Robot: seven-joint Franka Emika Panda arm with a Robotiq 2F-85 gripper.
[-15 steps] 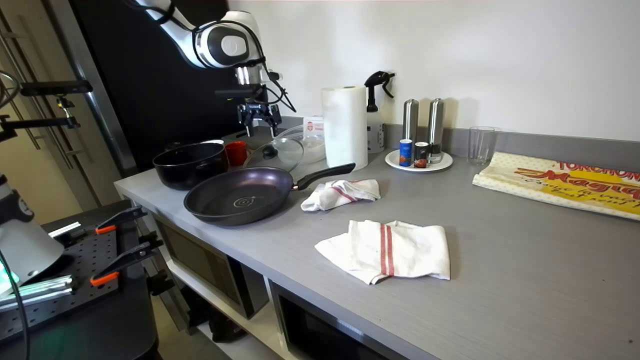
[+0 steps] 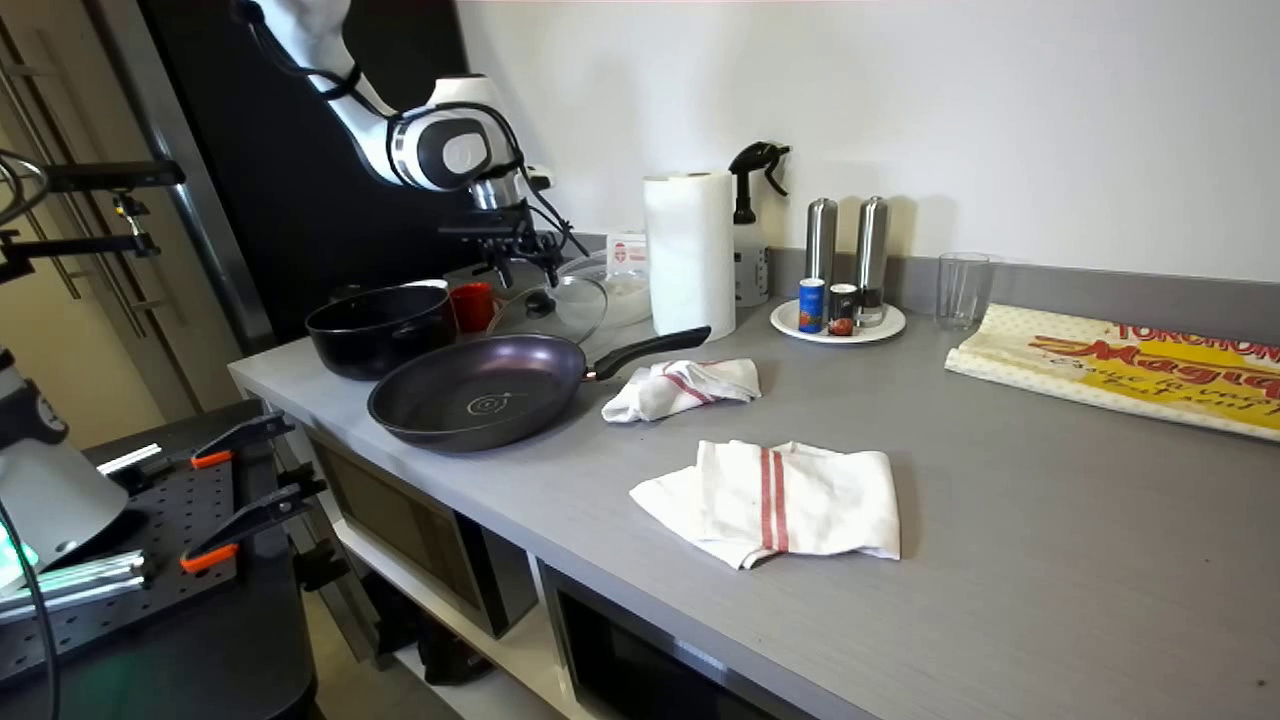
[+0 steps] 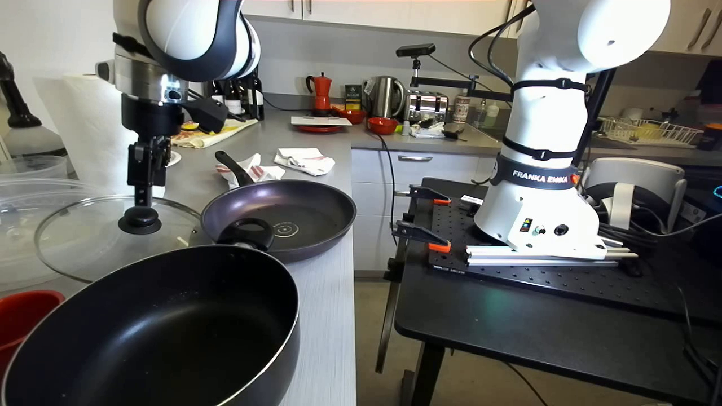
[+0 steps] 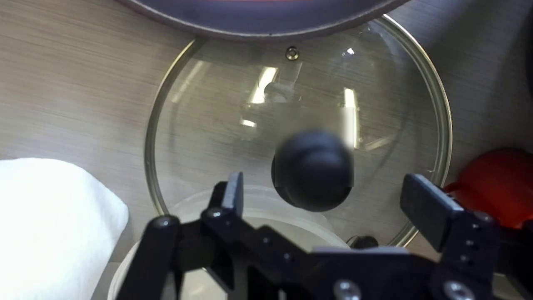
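A round glass lid [image 4: 210, 145] with a metal rim rests on the counter, its black knob [image 4: 315, 172] upward. My gripper hangs over it, open, with the knob lying between the two fingers as the wrist view looks down; neither finger touches it there. In exterior view 1 the gripper [image 2: 528, 270] is just above the lid [image 2: 576, 306]. Exterior view 2 shows the fingertips close above the knob [image 3: 140, 220], one finger largely behind the other. A dark frying pan [image 2: 480, 390] sits beside the lid, and a black pot [image 2: 378, 330] stands at the counter's end.
A red cup [image 2: 473, 307] and a clear plastic container [image 2: 624, 298] flank the lid. Behind it rises a paper towel roll [image 2: 690, 258]. Folded towels [image 2: 828, 498] lie farther along; the counter's right part is largely clear.
My gripper has come down toward the lid's knob, its fingers still apart. The lid, pans and towels have stayed where they were.
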